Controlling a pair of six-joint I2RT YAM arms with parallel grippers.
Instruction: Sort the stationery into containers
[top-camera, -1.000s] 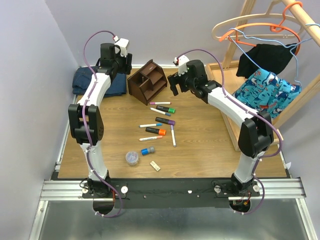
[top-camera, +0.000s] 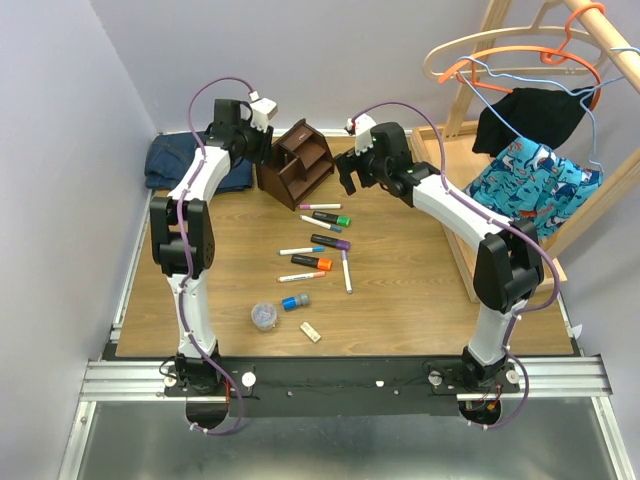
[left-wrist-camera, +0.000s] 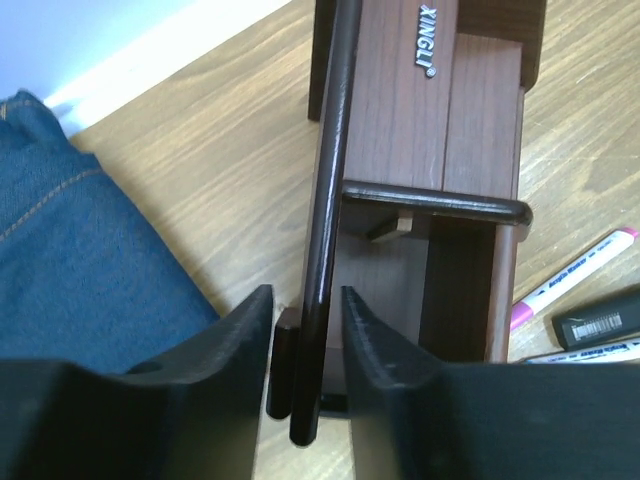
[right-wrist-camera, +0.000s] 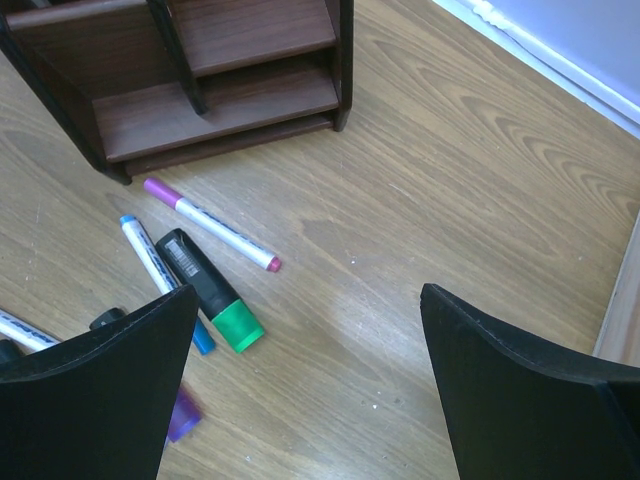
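Note:
A dark wooden desk organizer (top-camera: 295, 165) stands at the back. My left gripper (top-camera: 258, 140) is over its left side; in the left wrist view its fingers (left-wrist-camera: 230, 400) are apart at the organizer's near-left edge, astride the dark rail or just above it. My right gripper (top-camera: 350, 170) stands open right of the organizer, nothing between its fingers. Loose on the table lie several markers, among them a pink-tipped pen (right-wrist-camera: 225, 230), a green-capped marker (right-wrist-camera: 210, 290), an orange-capped one (top-camera: 311, 263), also a blue cylinder (top-camera: 296, 301) and a small pale block (top-camera: 310, 331).
Folded denim (top-camera: 165, 160) lies at the back left, beside the organizer. A round clear container (top-camera: 264, 316) is near the front. A wooden rack (top-camera: 455, 150) with hangers and clothes fills the right. Bare table (top-camera: 390, 300) lies at the centre right.
My left arm has moved down in the picture and slightly right, toward the organizer's left side. The right arm and the objects on the table look unchanged.

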